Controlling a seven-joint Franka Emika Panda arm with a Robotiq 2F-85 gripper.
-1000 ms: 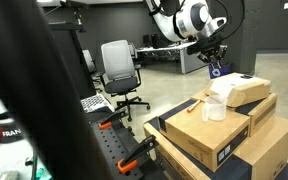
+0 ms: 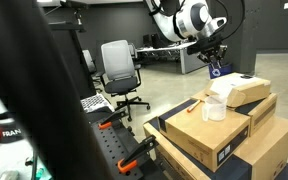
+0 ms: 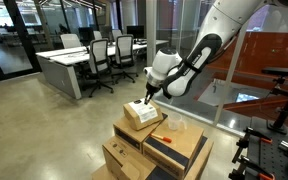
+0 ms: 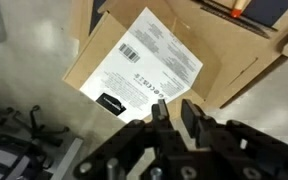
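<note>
My gripper stands open above a small cardboard box, with nothing between its fingers. The wrist view shows that box (image 4: pixel 212 78) with a white printed label sheet (image 4: pixel 144 68) on its top, just ahead of the fingertips. In exterior view 1, the gripper (image 2: pixel 216 70) hangs over the far side of the small box (image 2: pixel 246 92). An orange marker-like object (image 2: pixel 193 104) lies on a larger box, beside a pale, see-through container (image 2: pixel 215 107). The marker (image 3: pixel 161 137) also shows in exterior view 2; the container is not visible in the wrist view.
Several large cardboard boxes (image 2: pixel 197 128) form the work surface, with the small box standing higher at the far side. Open floor (image 3: pixel 59 130) surrounds them. Office chairs (image 2: pixel 120 68) stand well away.
</note>
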